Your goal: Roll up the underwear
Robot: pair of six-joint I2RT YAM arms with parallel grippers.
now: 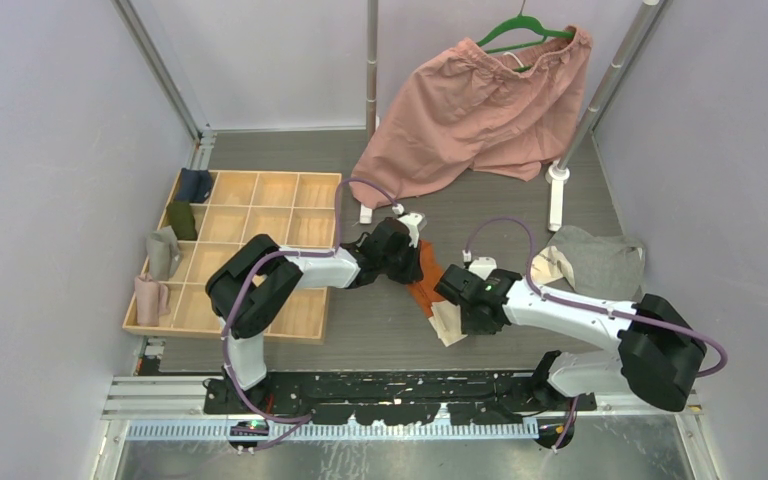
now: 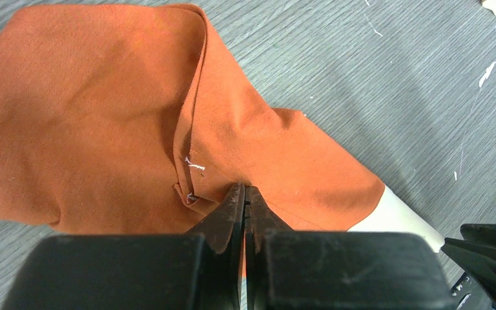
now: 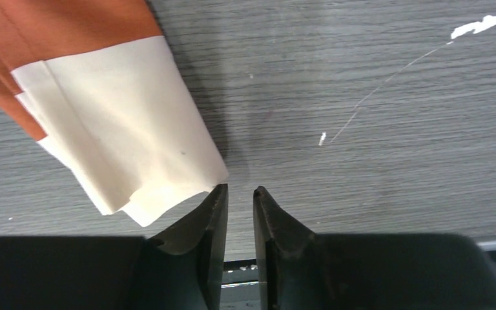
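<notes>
The underwear (image 1: 432,260) is orange with a cream waistband (image 1: 447,325), folded into a narrow strip slanting toward the front of the table. My left gripper is shut, its tips down against the orange cloth (image 2: 116,116); whether a thin fold is caught there is hidden. Close to the waistband's corner (image 3: 216,171), my right gripper stands part open. Its left fingertip meets or nearly meets that corner in the right wrist view, and only bare table shows between the fingers.
On the left lies a wooden divided box (image 1: 222,229), with several rolled cloths in its left column. A grey garment (image 1: 600,262) with a cream band rests at the right. Pink shorts (image 1: 490,115) hang at the back. Bare table surrounds the strip's front end.
</notes>
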